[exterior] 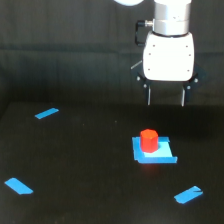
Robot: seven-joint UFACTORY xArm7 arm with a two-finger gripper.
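A small red block [149, 141] rests on a pale square patch [163, 147] bordered with blue tape, right of the table's middle. My gripper [166, 98] hangs well above and behind it, pointing down. Its two thin fingers [149, 95] stand wide apart, so it is open, with nothing visible between them. The red block is clear of the gripper.
Blue tape strips mark the dark table: one at the back left [47, 113], one at the front left [18, 186] and one at the front right [188, 195]. A dark curtain [60, 50] closes off the back. The table's left and middle are otherwise bare.
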